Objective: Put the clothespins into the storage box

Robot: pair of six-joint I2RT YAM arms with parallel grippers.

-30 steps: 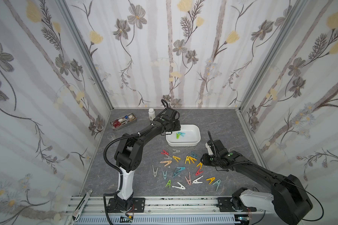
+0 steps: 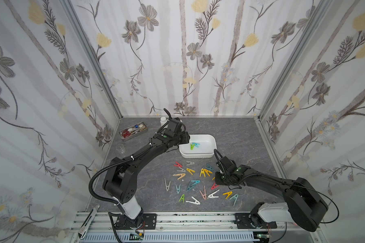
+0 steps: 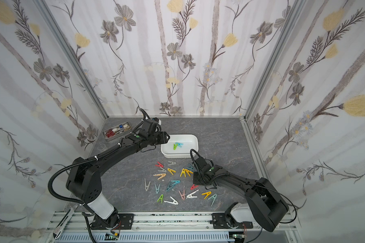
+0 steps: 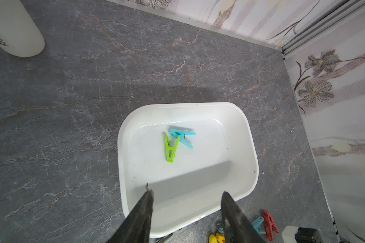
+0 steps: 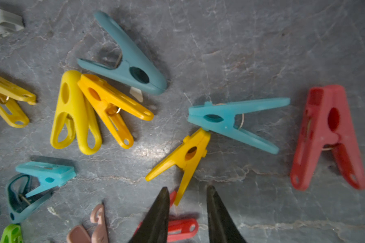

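Note:
A lime green clothespin and a light blue clothespin lie inside the white storage box. Over the box's left side hangs my left gripper, its fingers spread and empty. Low over the right of the scattered pins is my right gripper, also apart at the tips and holding nothing. A yellow clothespin lies just ahead of it, one leg pointing toward the gap. Its other end meets a light blue clothespin. A red clothespin is partly hidden behind the right gripper's left finger.
Several pins, among them a teal one, a large red one and a white one, cover the front table. A tool tray and white bottle stand back left. Right of the box is clear.
My right gripper has lowered closer to the pins, moving left and forward of its arm's earlier pose. The left arm has swung left, a little back from the box. Pins in the box stay put.

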